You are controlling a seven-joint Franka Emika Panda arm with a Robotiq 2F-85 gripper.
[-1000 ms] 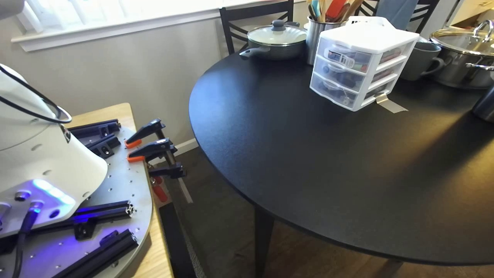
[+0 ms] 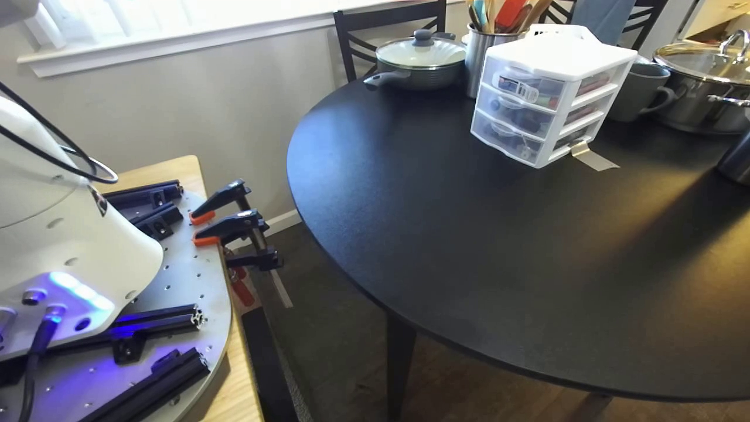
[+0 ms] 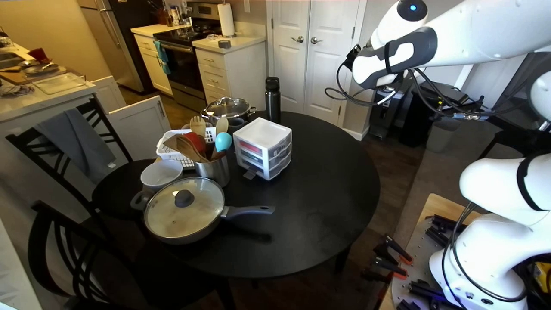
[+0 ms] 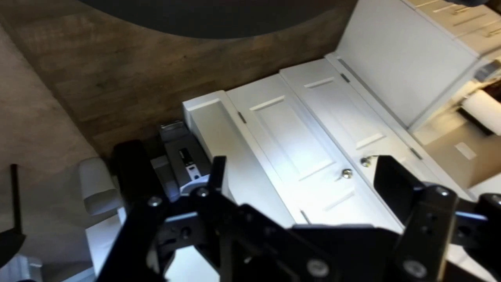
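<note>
In the wrist view my gripper stands open, its two dark fingers wide apart. Between them only the distant white double doors (image 4: pixel 300 136) and floor show, and nothing is held. The second exterior view has the white arm (image 3: pixel 480 31) reaching in from the right, its end up in the air beyond the round table's right edge; the fingers are hard to make out there. On the black table (image 2: pixel 492 260) stands a small white drawer unit (image 2: pixel 562 53) with clear drawers. A strip of tape (image 2: pixel 595 157) sticks out at its base.
A lidded pan (image 3: pixel 175 219), a utensil holder (image 3: pixel 215 170), a white bowl (image 3: pixel 161 174), a white basket (image 3: pixel 166 150), a steel pot (image 3: pixel 227 108) and a black bottle (image 3: pixel 272 98) crowd the table's far side. Its half nearer the arm base is clear. Clamps (image 2: pixel 232 225) stick out beside the base.
The cable loop by the arm's base has shifted slightly, so the arm has turned a little. Everything on the table stays where it was.
</note>
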